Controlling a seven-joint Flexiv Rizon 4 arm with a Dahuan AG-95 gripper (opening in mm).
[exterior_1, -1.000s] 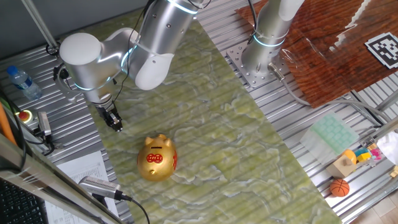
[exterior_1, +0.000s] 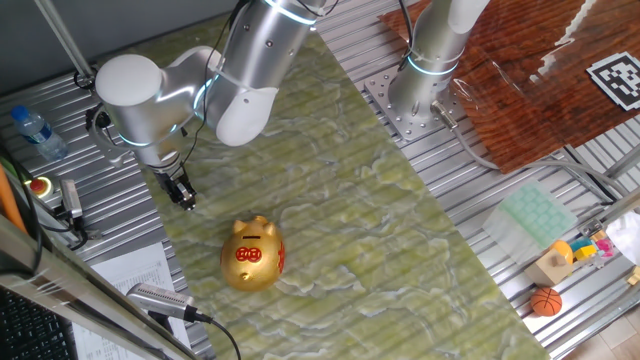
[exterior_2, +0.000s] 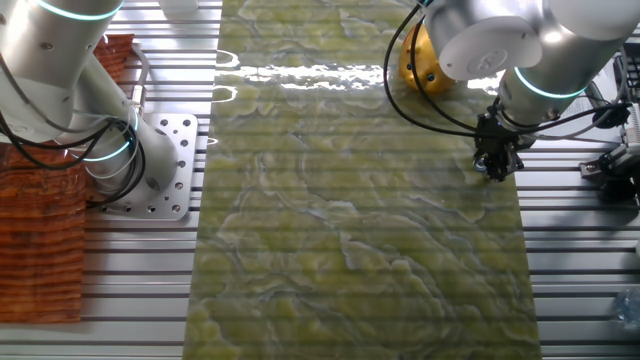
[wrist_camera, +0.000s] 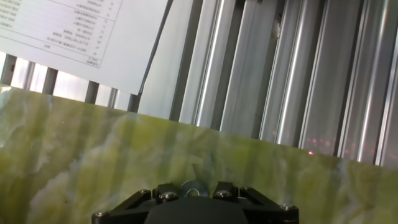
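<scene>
A golden piggy bank (exterior_1: 252, 255) with red markings and a dark slot on top stands on the green marbled mat; another view shows part of the gold bank (exterior_2: 428, 70) behind the arm. My gripper (exterior_1: 188, 200) hangs near the mat's left edge, up and to the left of the bank and apart from it. Seen from the other side, the gripper (exterior_2: 490, 165) points down by the mat's right edge. In the wrist view the gripper shows a small round greyish thing (wrist_camera: 193, 192) between its fingertips; whether it is gripped is unclear.
A paper sheet (wrist_camera: 81, 37) lies on the ribbed metal table beside the mat. Near the right edge are a pale green box (exterior_1: 530, 215) and a small basketball (exterior_1: 546, 302). A bottle (exterior_1: 40, 133) lies at the left. Much of the green mat (exterior_2: 350, 250) is bare.
</scene>
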